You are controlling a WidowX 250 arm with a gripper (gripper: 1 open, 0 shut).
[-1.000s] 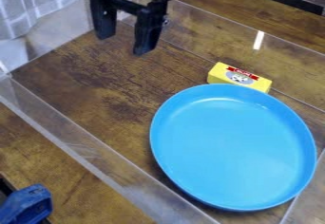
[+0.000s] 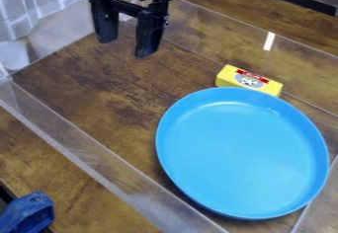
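My black gripper (image 2: 128, 39) hangs at the top left of the camera view, over the back left of the wooden surface, open, with its two fingers apart. A yellow box (image 2: 248, 81) with a small printed picture lies right of centre, just behind a large blue plate (image 2: 242, 153) that fills the lower right.
A clear plastic wall (image 2: 93, 150) borders the wooden surface. Outside it at the bottom left lies a dark blue object (image 2: 24, 213). The wood left of the plate is bare.
My gripper has shifted a little to the left over the last second. The box, plate and blue object have not moved.
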